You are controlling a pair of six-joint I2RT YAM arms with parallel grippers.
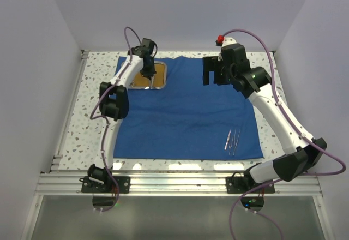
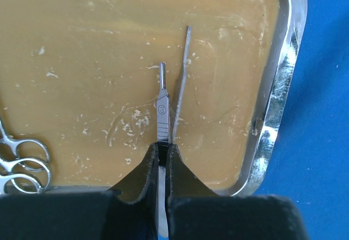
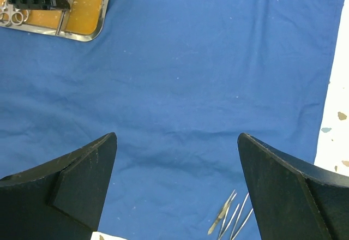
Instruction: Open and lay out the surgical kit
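Observation:
The kit tray (image 1: 162,84), steel with a tan mat, lies at the back left of the blue cloth (image 1: 180,120). My left gripper is shut on a scalpel handle (image 2: 162,114) over it. A thin steel instrument (image 2: 183,71) lies just to its right, and scissors (image 2: 22,180) lie at the left. My right gripper stands open above the cloth, nothing between its fingers. At the cloth's front right several thin instruments (image 1: 230,142) lie side by side.
The middle of the blue cloth is clear. The speckled table (image 1: 82,125) shows around the cloth.

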